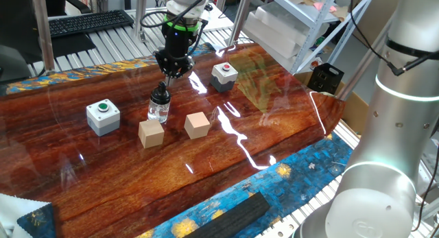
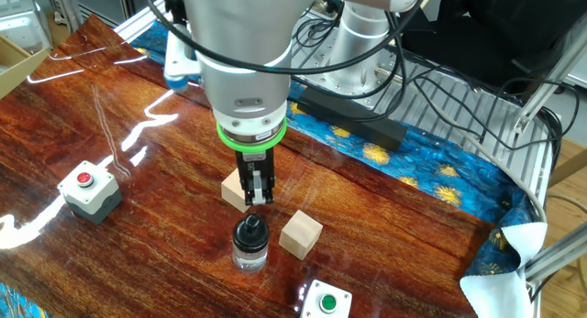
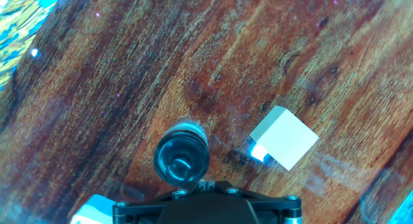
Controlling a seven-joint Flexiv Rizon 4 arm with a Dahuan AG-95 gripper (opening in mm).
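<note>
My gripper [image 1: 174, 73] hangs above the table, behind the bottle in exterior view 1, fingers closed together with nothing seen between them. Along the bottom of the wrist view its black body shows. A clear bottle with a black top [image 1: 160, 103] stands upright on the table, apart from the gripper. Two plain wooden cubes rest near it: one cube [image 1: 151, 134] close to the bottle, the other cube [image 1: 197, 125] to the right. In exterior view 2 the gripper [image 2: 257, 201] partly covers one cube [image 2: 234, 191].
A box with a green button [image 1: 103, 118] stands left of the bottle; a box with a red button [image 1: 223, 77] stands to the right. The glossy brown table [image 1: 110, 176] is clear toward its front. A long black bar [image 1: 230, 217] lies along the blue patterned edge.
</note>
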